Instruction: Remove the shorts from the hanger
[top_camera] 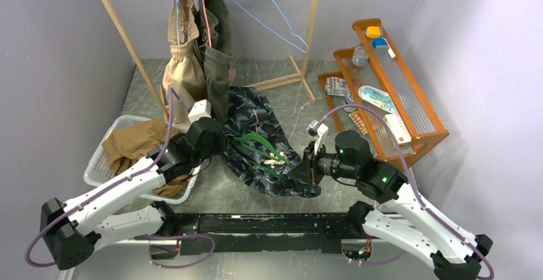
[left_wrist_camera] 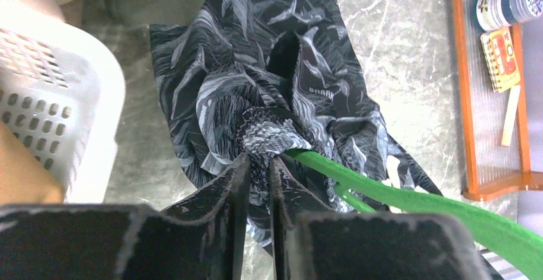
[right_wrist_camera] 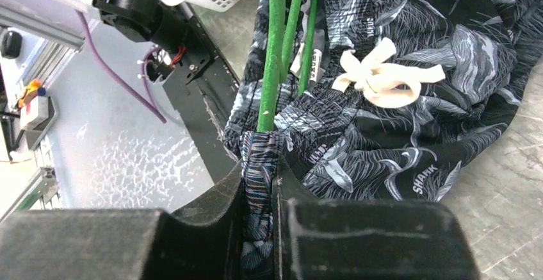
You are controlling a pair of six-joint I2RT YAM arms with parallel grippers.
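Note:
Black patterned shorts (top_camera: 256, 120) lie crumpled on the grey floor with a green hanger (top_camera: 256, 140) among their folds and a cream drawstring bow (right_wrist_camera: 384, 78) showing. My left gripper is at the bunched cloth where the hanger's end disappears; its fingers are close together around cloth, how firmly is unclear. My right gripper is shut on a gathered part of the shorts, at the near right in the top view, with green hanger bars rising just beyond it.
A white basket (top_camera: 96, 164) with brown garments sits left. Trousers (top_camera: 182, 68) hang on the wooden rack behind. A wooden shelf (top_camera: 419, 136) with small items stands right; an empty blue hanger (top_camera: 288, 24) hangs above.

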